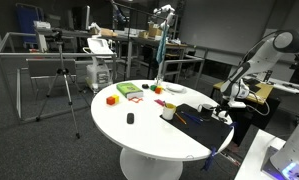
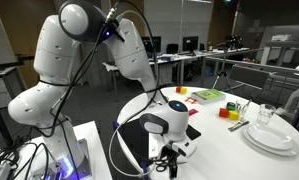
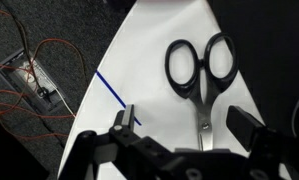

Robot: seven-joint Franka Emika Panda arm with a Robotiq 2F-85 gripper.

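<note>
A pair of scissors (image 3: 202,85) with black handle loops lies on the white table in the wrist view. Its loops point away from me, and the metal blades run down toward my gripper, which stands open. The lower ends of the blades are hidden behind the gripper's body. From the side, the gripper (image 1: 224,110) is low over the right edge of the table. In the second exterior view the white arm (image 2: 169,125) fills the near side, and I cannot make out the scissors there.
A black mat (image 1: 202,136) covers part of the table, with a yellow mug (image 1: 169,112) at its left edge. Farther off are a green box (image 1: 128,88), colored blocks (image 1: 112,100) and white plates (image 2: 271,136). A dark oval object (image 1: 131,118) sits left. The table's near left is mostly clear.
</note>
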